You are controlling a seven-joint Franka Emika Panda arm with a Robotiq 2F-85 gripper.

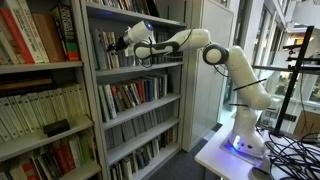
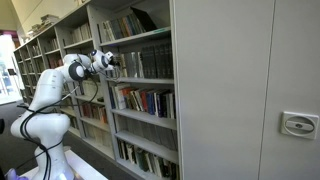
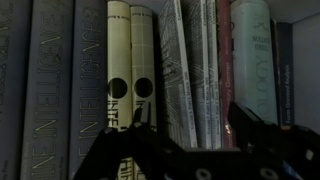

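In the wrist view a row of upright books fills the picture. Two cream spines with black dots stand left of centre, beside dark lettered volumes. Thin pale spines lean in the middle, followed by a dark red spine and a pale green book. My gripper is at this row with its dark fingers apart, the thin spines showing between them. Whether the fingers touch any book is unclear. In exterior view 1 the gripper is small and dark against the upper shelf.
The bookcase's upright side panel stands left of the gripper. Lower shelves hold more books. A tall white panel closes off the bookcase on the right. The white table under the arm's base holds a large tangle of black cables.
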